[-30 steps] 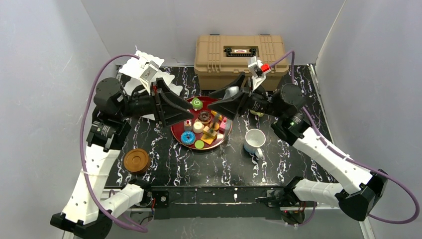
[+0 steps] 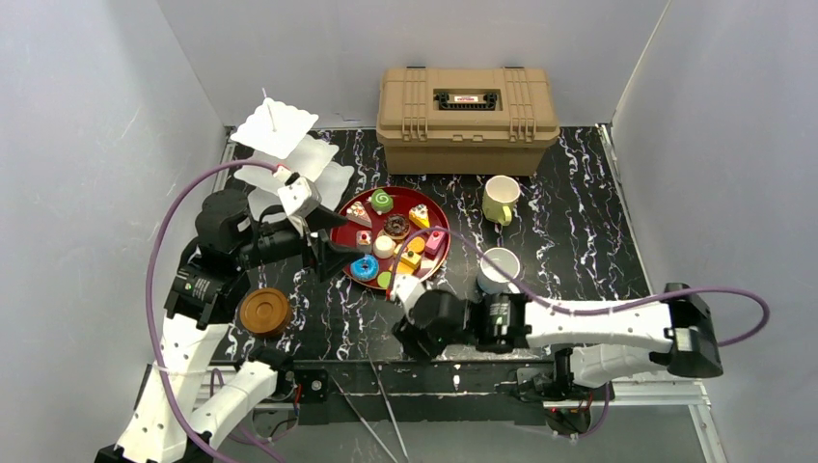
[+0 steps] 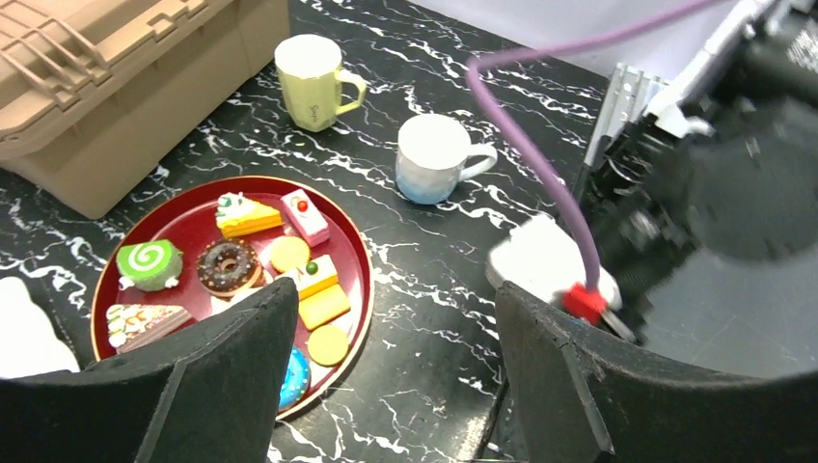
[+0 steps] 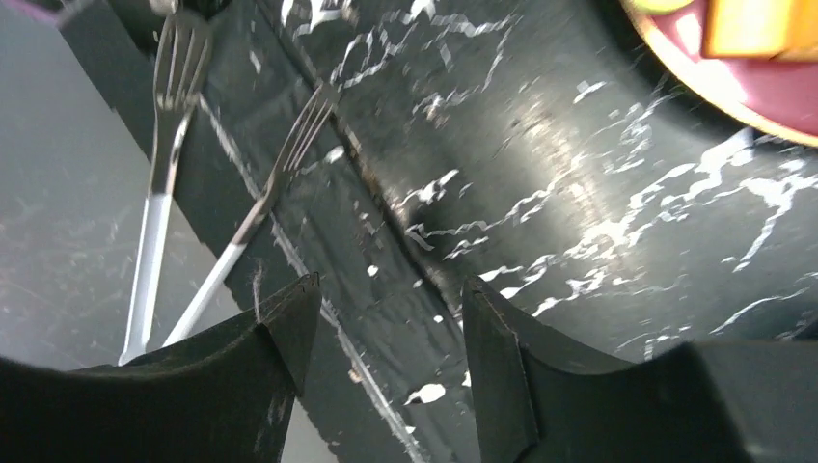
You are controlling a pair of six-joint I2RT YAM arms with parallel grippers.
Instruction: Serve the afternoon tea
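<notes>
A red plate (image 2: 426, 204) of toy cakes and sweets sits mid-table, with a pale yellow mug (image 2: 500, 198) and a white-blue mug (image 2: 497, 275) to its right. My left gripper (image 2: 340, 236) hangs over the plate's left side, fingers apart with nothing visible between them. My right gripper (image 2: 410, 338) is low at the front edge, blurred in the top view; in its wrist view the fingers stand open and empty. Two forks lie at the front edge, a wide-headed one (image 4: 178, 87) and a narrower one (image 4: 299, 135).
A tan case (image 2: 468, 140) stands at the back. A tiered white stand (image 2: 275, 125) is at the back left, a round wooden item (image 2: 264, 311) at the front left. The right rear of the table is clear.
The right arm has swung from above the plate's right side down to the front edge. The left gripper has lowered slightly. A grey object seen at the right gripper earlier is no longer there.
</notes>
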